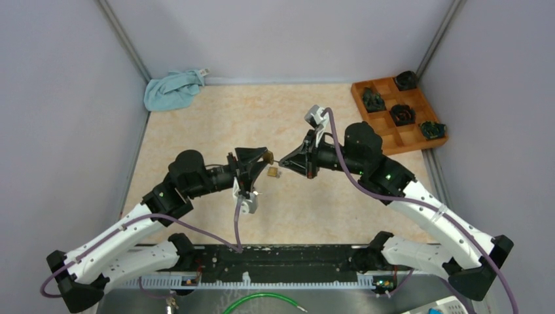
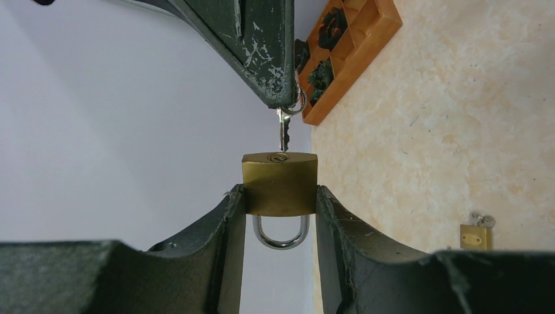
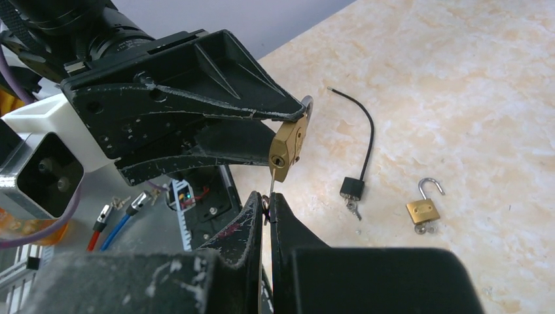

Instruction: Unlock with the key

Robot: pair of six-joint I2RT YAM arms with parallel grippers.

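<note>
In the left wrist view a brass padlock (image 2: pixel 280 186) is pinched by its body in my left gripper, keyhole side toward the right arm and shackle closed. My right gripper (image 1: pixel 283 163) is shut on a thin key (image 2: pixel 284 131), whose blade sticks out of the fingertips with a ring hanging beside it. The key's tip is right at the keyhole in the left wrist view; whether it touches or has entered I cannot tell. The right wrist view shows the key edge-on, in line with the keyhole (image 3: pixel 278 161).
On the table lie an open brass padlock (image 3: pixel 423 210) and a black cable lock (image 3: pixel 352 188) with keys. A wooden compartment tray (image 1: pixel 391 145) stands at the back right, a blue cloth (image 1: pixel 171 91) at the back left. Much of the table is bare.
</note>
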